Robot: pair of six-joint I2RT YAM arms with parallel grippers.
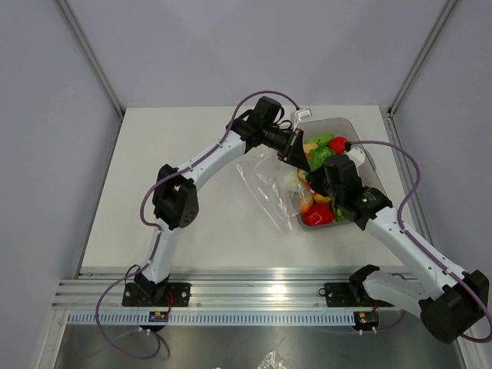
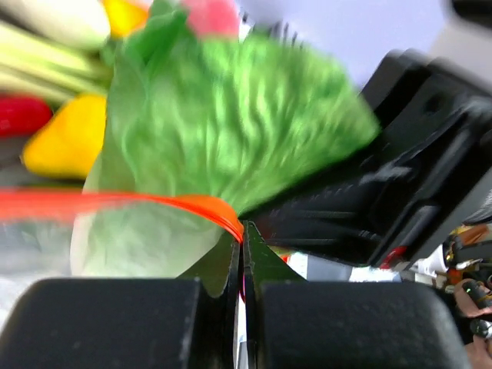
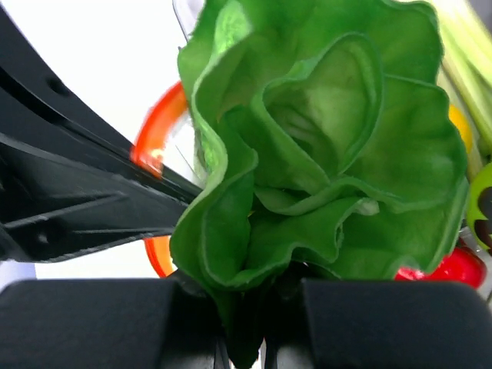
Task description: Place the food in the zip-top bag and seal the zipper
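Observation:
The clear zip bag (image 1: 269, 192) spreads from the bare table toward the bin, its orange-red zipper edge (image 2: 154, 198) running up to my left gripper. That left gripper is shut with the edge pinched at its fingertips. Close by, my right gripper is shut on the leafy edge of a green lettuce (image 3: 323, 154). In the right wrist view the orange edge (image 3: 160, 127) shows behind the left fingers, beside the lettuce. Pale lower leaves (image 2: 154, 238) look to be behind clear plastic; how far the lettuce is inside the bag, I cannot tell.
A grey bin (image 1: 332, 121) of toy food stands at the right, beneath both grippers. It holds a red pepper (image 1: 319, 214), a red tomato (image 1: 337, 144) and several other pieces. The table's left half (image 1: 138, 184) is clear. Both grippers almost touch.

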